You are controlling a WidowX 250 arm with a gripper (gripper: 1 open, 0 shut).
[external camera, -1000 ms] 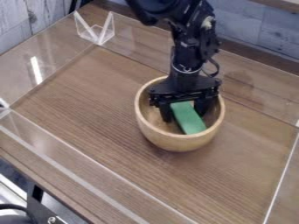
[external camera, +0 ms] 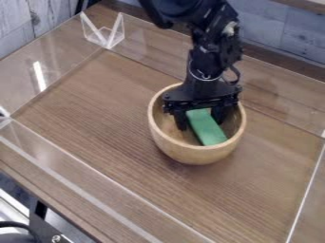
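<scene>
A light wooden bowl sits right of the table's middle. A green block lies inside it. My black gripper reaches down from the top into the back of the bowl, open, with its fingers around the upper end of the block; whether they touch it is hard to tell.
The wooden table is mostly clear to the left and front of the bowl. A clear plastic object stands at the back left. Walls border the back right and the upper left.
The bowl with the green block and my gripper have shifted slightly to the right.
</scene>
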